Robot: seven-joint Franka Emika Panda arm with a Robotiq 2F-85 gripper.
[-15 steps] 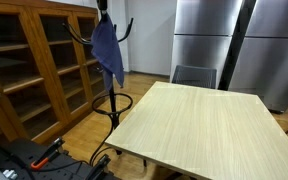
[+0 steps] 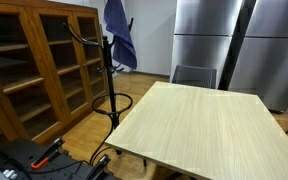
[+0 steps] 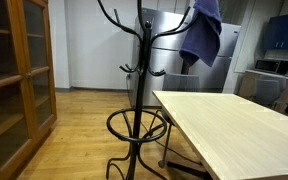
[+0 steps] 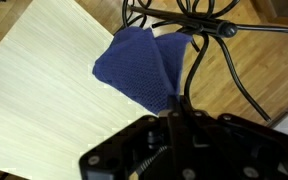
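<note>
A dark blue cloth (image 2: 118,35) hangs beside the upper part of the black coat rack (image 2: 109,68), its top cut off by the frame. In exterior view 2 the cloth (image 3: 201,38) is to the right of the rack's upper hooks (image 3: 144,30). From above, in the wrist view, the cloth (image 4: 134,65) spreads below my gripper, which is shut on a gathered part of it. The rack's black arms (image 4: 209,25) run close to the cloth, and one side of it lies by a curved hook; whether they touch I cannot tell.
A bare pale wooden table (image 2: 199,125) stands right of the rack, with a dark chair (image 2: 194,76) behind it. Glass-door cabinets (image 2: 44,60) line the left side. Steel refrigerators (image 2: 202,45) are at the back.
Over the last second the cloth has risen and shifted to the right beside the rack; its upper end has gone out of exterior view 1. The rack and table stay in place.
</note>
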